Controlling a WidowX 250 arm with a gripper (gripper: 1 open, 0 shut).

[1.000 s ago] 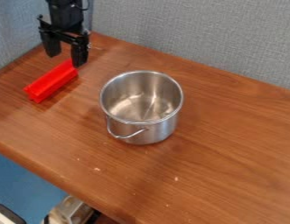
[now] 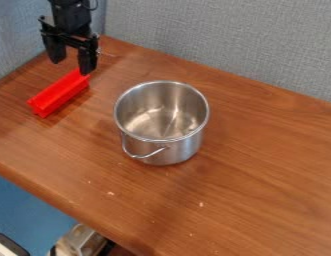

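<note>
My black gripper [image 2: 70, 56] hangs at the upper left, open, its two fingers apart, just above and behind the far end of a red bar-shaped block [image 2: 58, 93] lying on the wooden table. A steel pot [image 2: 181, 145] with a wire handle stands to the right of the block, near the middle of the table, empty as far as shows.
The wooden table [image 2: 261, 180] is clear to the right and in front of the pot. Grey padded walls [image 2: 221, 35] bound it at the back and left. A blue area and some metal hardware lie past the table's edge at the lower left.
My gripper has shifted very slightly to the left. The block and the pot have not moved.
</note>
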